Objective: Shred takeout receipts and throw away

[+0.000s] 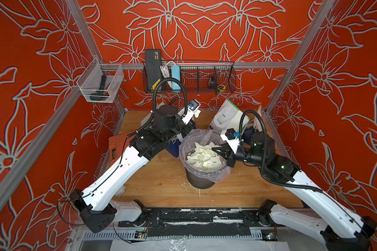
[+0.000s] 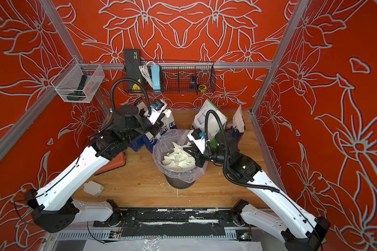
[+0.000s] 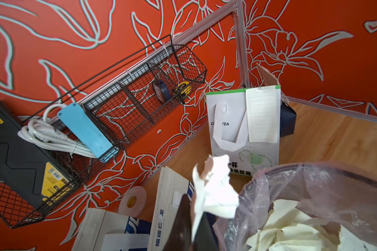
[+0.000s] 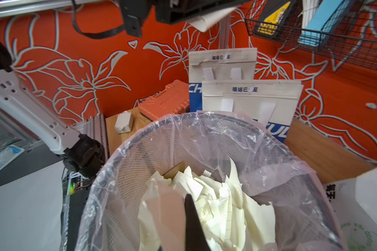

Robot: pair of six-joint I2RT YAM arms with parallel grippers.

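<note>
A torn white paper scrap (image 3: 215,188) stands up between the fingers of my left gripper, which is shut on it, behind and left of the bin. My right gripper (image 1: 214,148) is over the bin's right side, pointing in. One dark finger (image 4: 192,223) shows in the right wrist view, with a pinkish, shaded paper piece (image 4: 171,213) against it; the gripper looks shut on this piece, which hides the other finger. Cream paper shreds (image 4: 222,205) lie heaped inside the bin (image 1: 199,180), which has a translucent liner (image 4: 125,163) over its rim.
White-and-blue paper bags (image 4: 251,92) stand behind the bin, and a white tea bag (image 3: 226,108) with a lined slip (image 3: 261,117) on its front is at the back right. An orange case (image 4: 165,100) lies at left. The front of the wooden table (image 1: 243,188) is mostly clear.
</note>
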